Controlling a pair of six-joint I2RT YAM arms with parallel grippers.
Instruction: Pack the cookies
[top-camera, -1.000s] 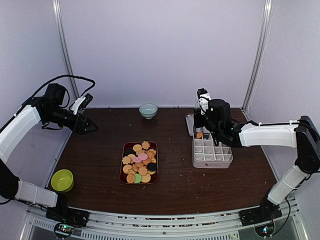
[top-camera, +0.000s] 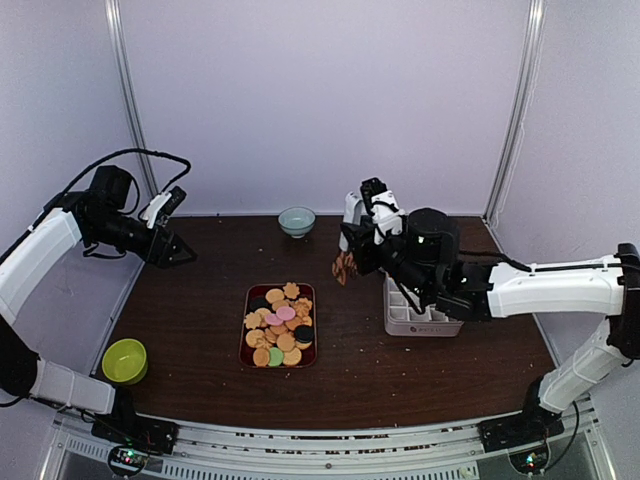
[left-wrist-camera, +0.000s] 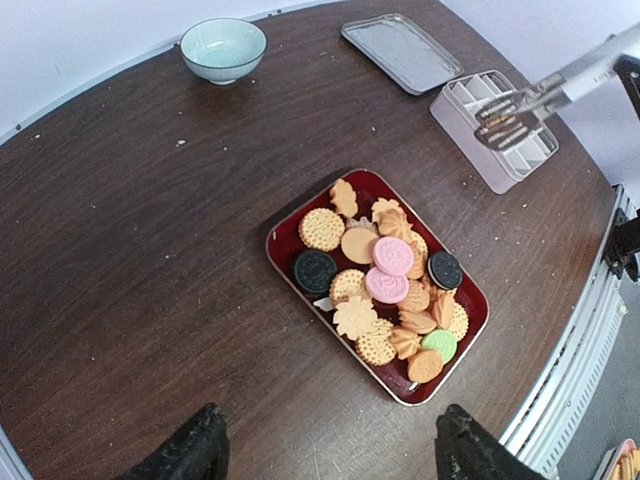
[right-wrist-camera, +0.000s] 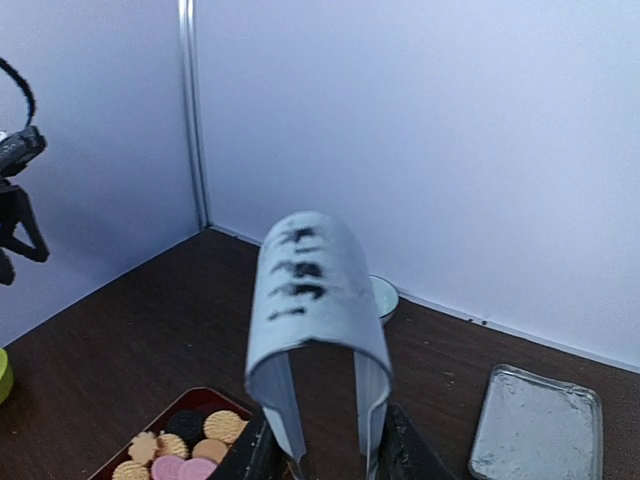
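Observation:
A dark red tray (top-camera: 277, 355) of assorted cookies sits mid-table. The white divided box (top-camera: 420, 325) stands to its right, partly under my right arm. My right gripper (top-camera: 345, 262) is raised left of the box, shut on a pale tong-like tool whose metal tines show in the left wrist view; whether they hold anything is unclear. My left gripper hangs at the left of the table, its fingers apart with nothing between them.
A yellow bowl (top-camera: 124, 361) is at the front left, a pale blue bowl (top-camera: 297, 222) at the back, a metal tray (left-wrist-camera: 400, 50) behind the box. The table's left middle is clear.
My right gripper has moved left with the pale tool, away from over the box, rising and coming toward the front. The left arm looks unchanged.

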